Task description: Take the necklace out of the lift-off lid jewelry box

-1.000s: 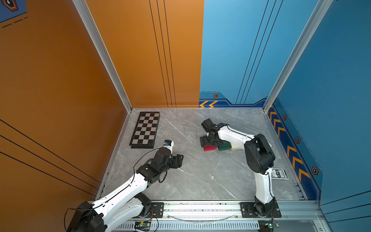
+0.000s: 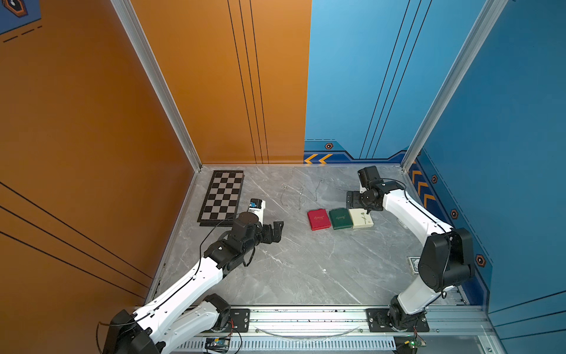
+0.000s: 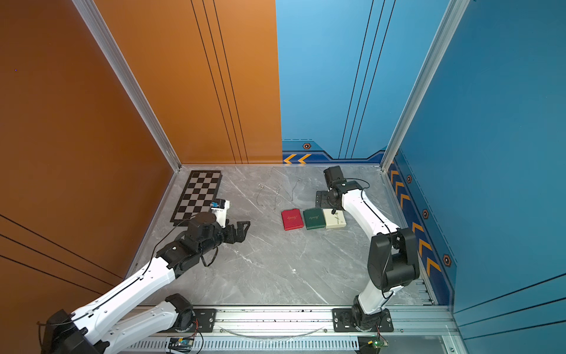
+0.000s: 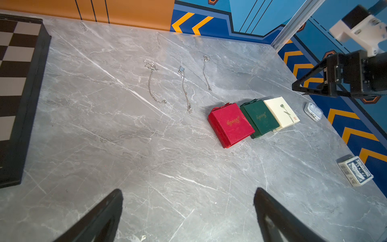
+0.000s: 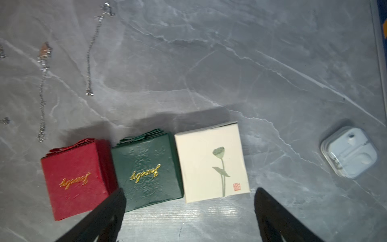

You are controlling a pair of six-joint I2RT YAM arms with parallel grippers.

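Three closed square boxes lie in a row: red [image 5: 78, 181], green [image 5: 147, 169], cream with a lotus print [image 5: 211, 161]. Three silver chain necklaces [image 4: 154, 92] lie on the table behind them. My right gripper [image 2: 353, 199] hangs open above the cream box's back, empty. My left gripper [image 2: 272, 232] stands open over the left-middle table, left of the red box, with nothing between its fingers.
A checkerboard [image 2: 221, 194] lies at the back left. A white earphone case [image 5: 350, 151] is right of the boxes, and a card pack [image 4: 354, 171] lies on the right. The front middle is clear.
My right arm has risen and swung right from the red box to over the cream box, uncovering the boxes. The left arm has moved only slightly.
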